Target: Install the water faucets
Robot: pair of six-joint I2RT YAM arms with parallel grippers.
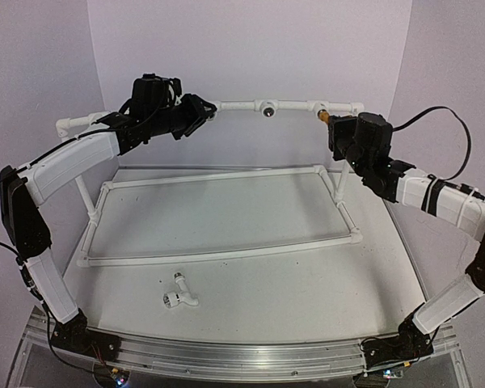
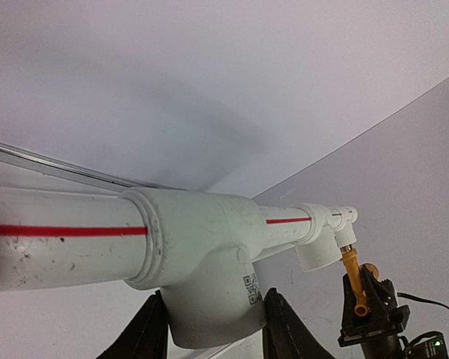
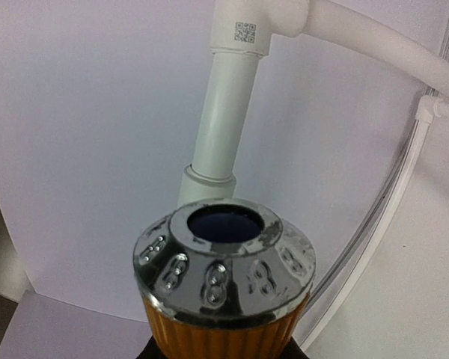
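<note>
The white pipe rail [image 1: 242,106] runs across the back, with tee sockets along it; the middle socket [image 1: 268,108] shows a dark opening. My left gripper has its fingers either side of a downward tee [image 2: 206,292], shut on it. An orange faucet [image 2: 355,292] is held in my right gripper [image 1: 331,125], shut on it, its end at the right tee of the rail. In the right wrist view its chrome cap [image 3: 224,277] fills the lower middle. A white faucet [image 1: 179,295] lies on the board at the front.
A white pipe frame [image 1: 218,255] lies on the board behind the white faucet. Side and back walls enclose the workspace. The front board is otherwise clear.
</note>
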